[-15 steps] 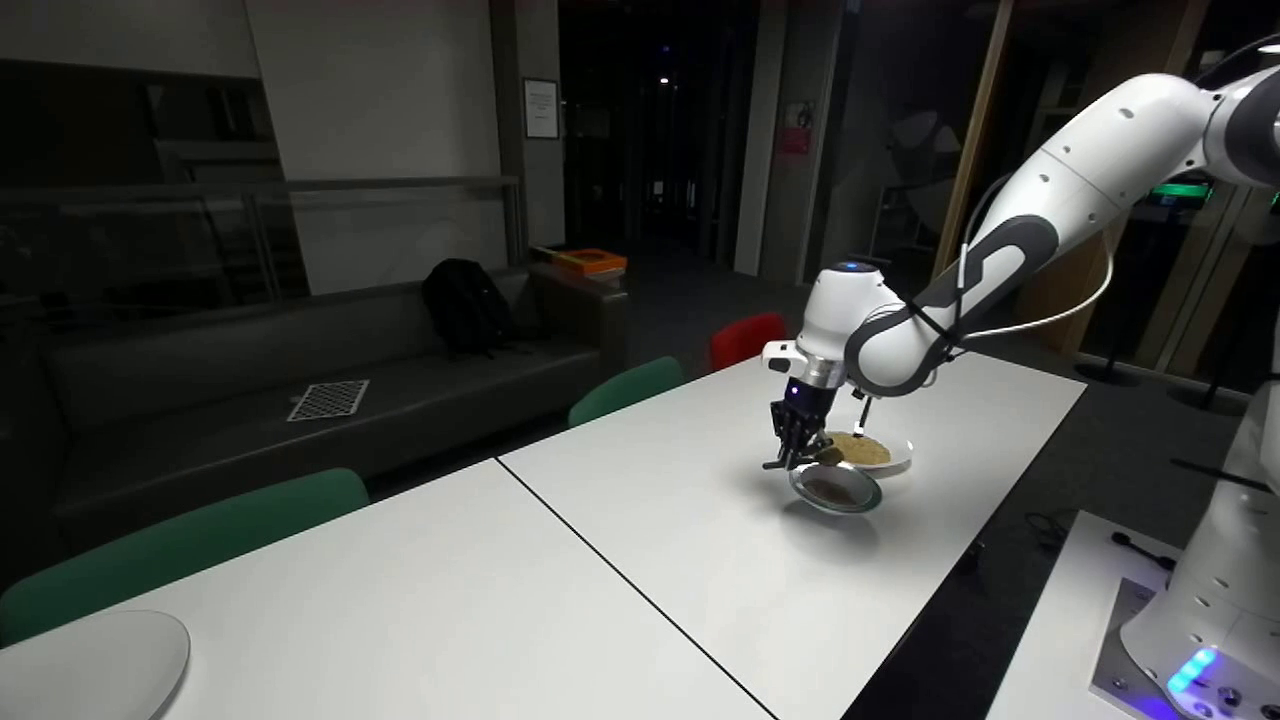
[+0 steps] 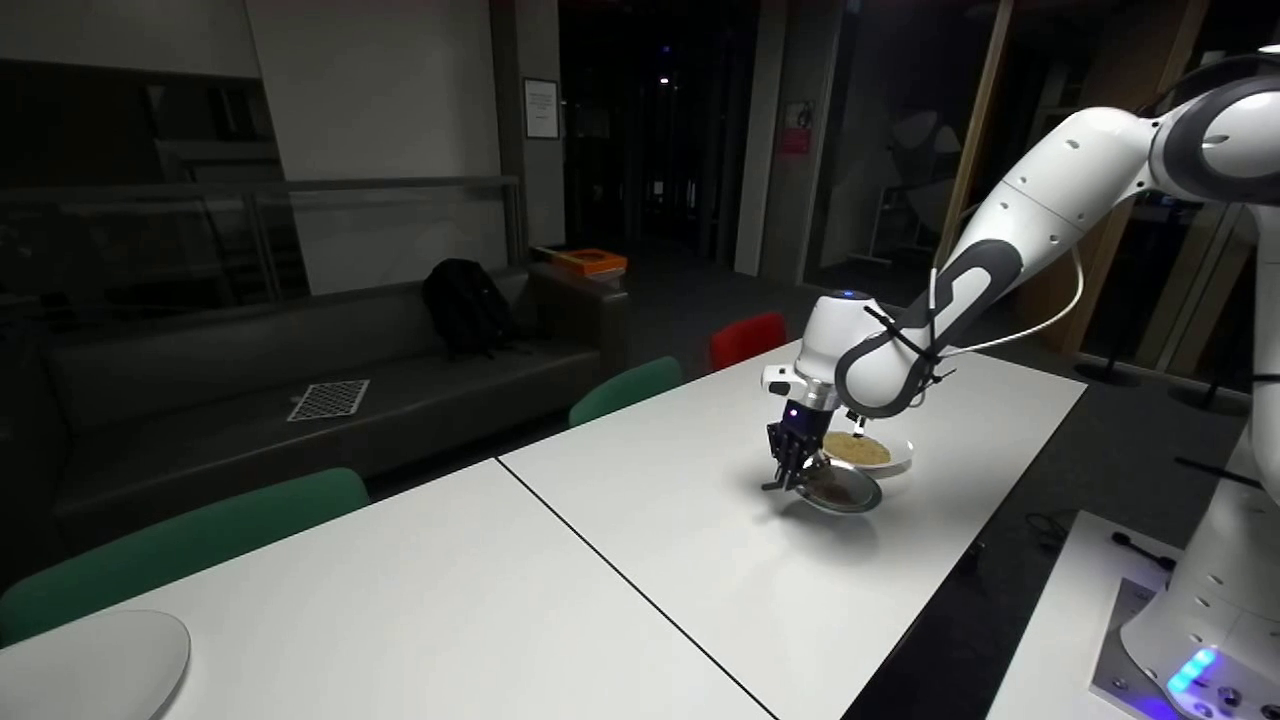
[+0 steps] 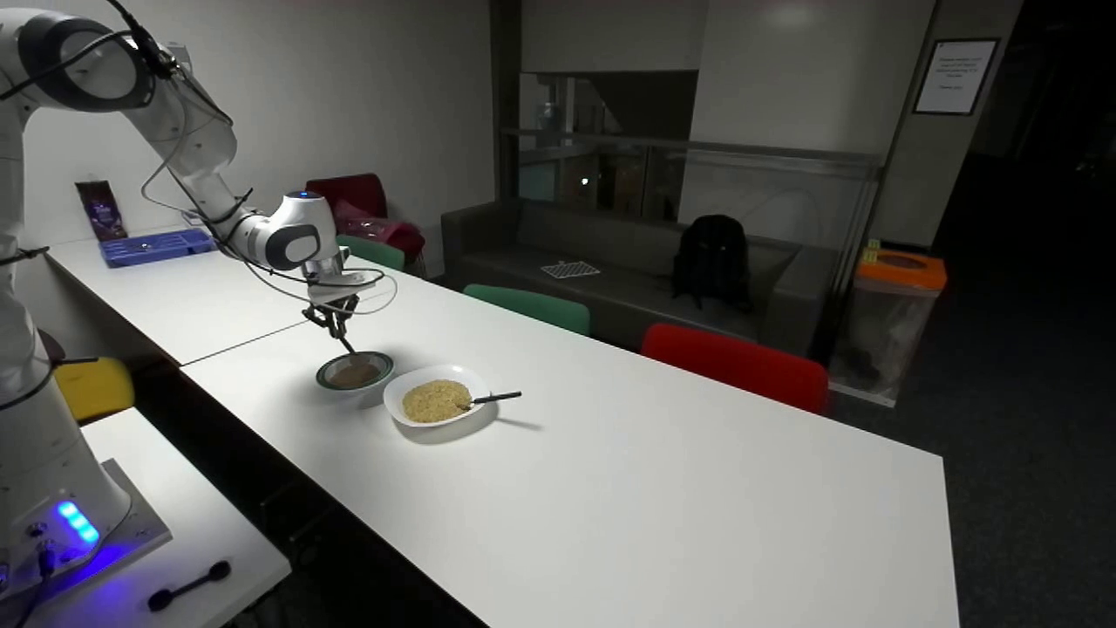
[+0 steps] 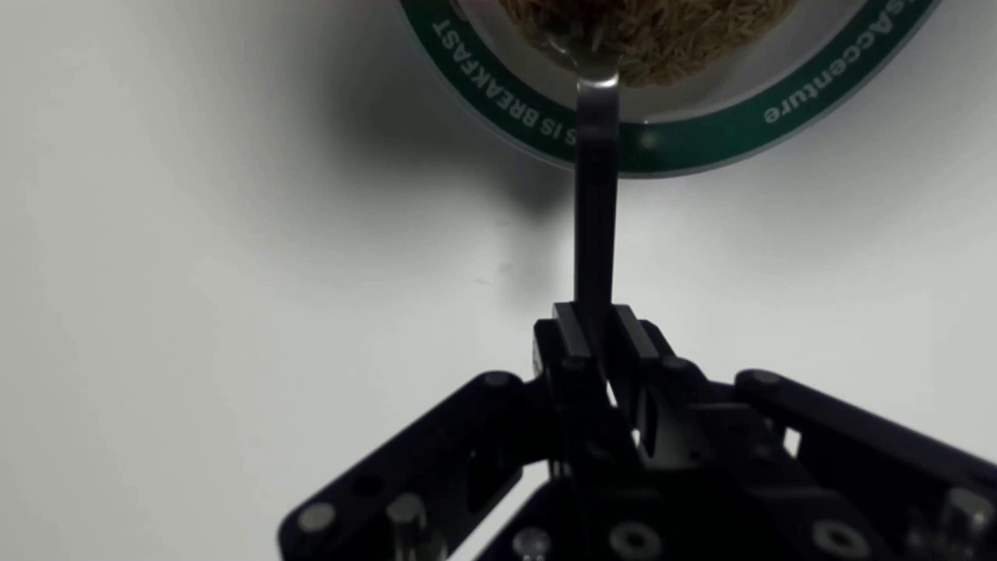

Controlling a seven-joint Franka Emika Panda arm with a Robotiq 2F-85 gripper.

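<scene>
In the wrist view my gripper is shut on the dark handle of a spoon [image 4: 596, 187]. The spoon reaches over the rim of a green-edged bowl [image 4: 738, 140], its metal head down among brown grains [image 4: 692, 37]; the tip is partly hidden there. From exterior view 2 the bowl [image 3: 387, 368] is seen on the white table, with my gripper [image 3: 340, 333] above its far side. Close to it stands a white dish [image 3: 476, 378] of pale yellow grains [image 3: 434, 399], and a second dark-handled spoon [image 3: 497, 398] rests in that dish.
A white plate [image 2: 96, 660] lies at the near left corner in exterior view 1. A blue tray [image 3: 157, 247] sits on the table's far end. Chairs line one long side. Wide stretches of the tabletop are bare.
My arm and gripper have come down, lowering the held spoon from above the bowl into it. The bowl and the dish have stayed put.
</scene>
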